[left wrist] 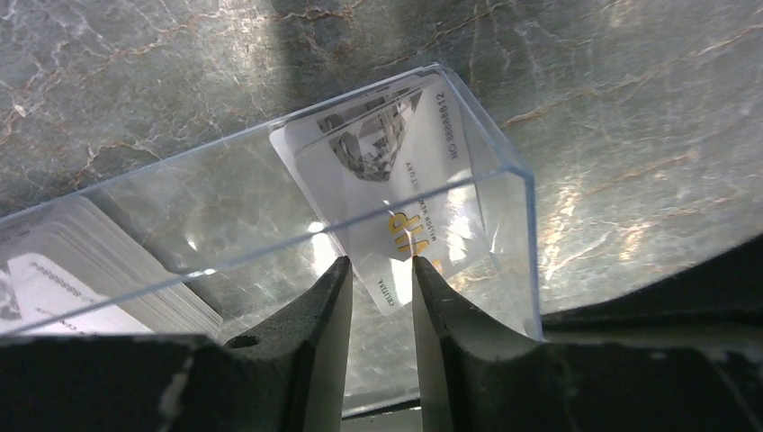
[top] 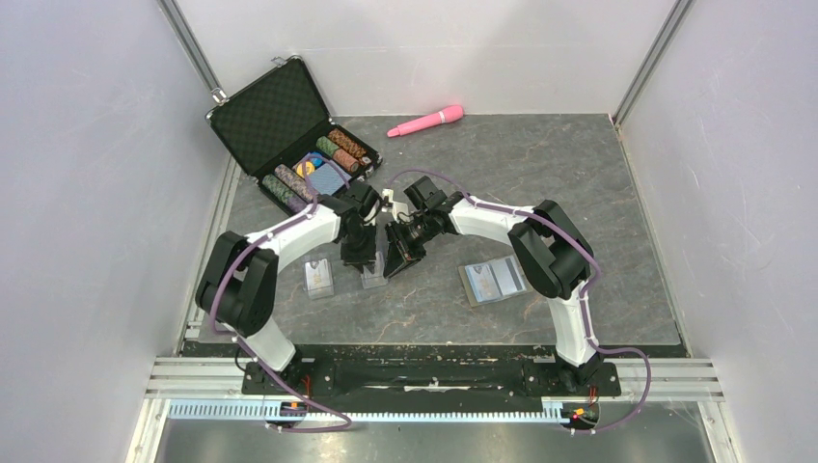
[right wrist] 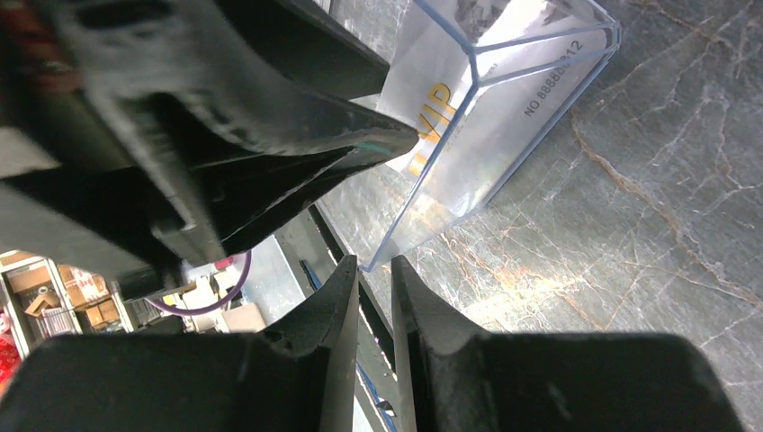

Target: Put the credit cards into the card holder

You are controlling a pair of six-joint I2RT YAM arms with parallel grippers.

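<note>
A clear plastic box (top: 374, 281) stands on the dark table between my two grippers. In it lies a white VIP card (left wrist: 423, 171) with gold letters, slanted across the end of the box. My left gripper is part open over the box, with the card's corner visible in the gap between its fingers. It does not visibly grip the card. At a lower corner of the box, my right gripper is shut on the clear plastic. A stack of white cards (top: 317, 274) lies further left; in the left wrist view, the stack (left wrist: 135, 288) shows through clear plastic.
A flat holder with pale blue cards (top: 494, 280) lies to the right. An open black case (top: 275, 111) with chips stands at the back left, near a pink microphone (top: 425, 121). Bare table (top: 598, 193) spreads across the right side.
</note>
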